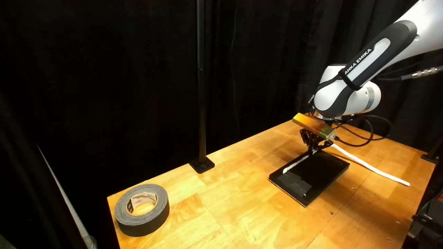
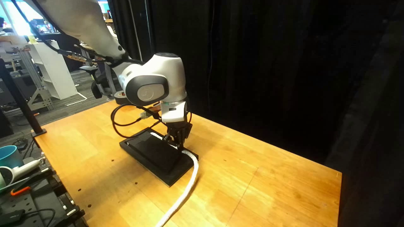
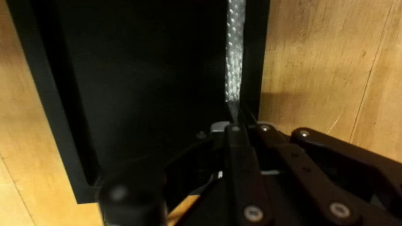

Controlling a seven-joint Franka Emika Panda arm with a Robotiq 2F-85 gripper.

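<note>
A black board lies on the wooden table, with a groove along its border. White rope runs in a straight line along one side of the board. Past the board's edge the rope curves out loosely over the table. My gripper points down over the rope's line, close to where it leaves the board in the second exterior view. Its fingers are shut together, their tips touching or just above the rope; the contact itself is hidden. Dark tape covers part of the board's near end.
A roll of grey tape sits at the table's far left corner in the first exterior view. A black post stands by the back edge. The table between roll and board is clear. A cable loops beside the wrist.
</note>
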